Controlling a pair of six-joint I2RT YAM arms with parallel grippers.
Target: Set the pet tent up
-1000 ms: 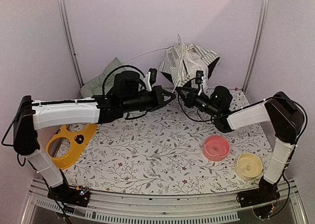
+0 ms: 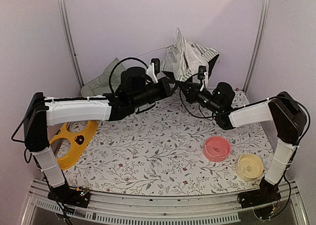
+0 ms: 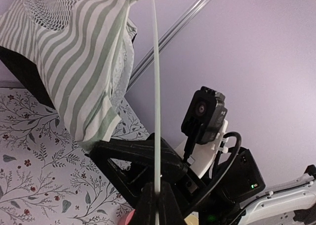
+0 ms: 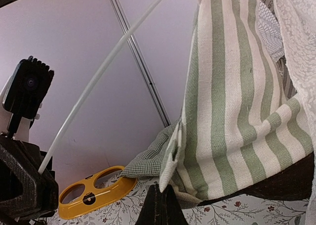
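Observation:
The green-and-white striped tent (image 2: 183, 62) hangs partly raised and loosely folded at the back of the table. In the left wrist view a thin white pole (image 3: 156, 96) runs from the tent's upper edge down between the fingers of my left gripper, which is shut on it. My right gripper is shut on a lower corner of the striped cloth (image 4: 217, 101). Both grippers meet closely in front of the tent in the top view, left gripper (image 2: 174, 85) beside the right gripper (image 2: 183, 87). Their contact points are hard to make out there.
A green cushion (image 2: 103, 81) leans at the back left, with a yellow holed board (image 2: 74, 153) in front of it. A pink bowl (image 2: 217, 149) and a cream bowl (image 2: 249, 167) stand front right. The front middle of the patterned table (image 2: 153, 160) is clear.
My left gripper has moved away from the table's front and slightly right, closer to the right gripper. The right gripper has shifted a little toward the back. The tent's peak sits higher.

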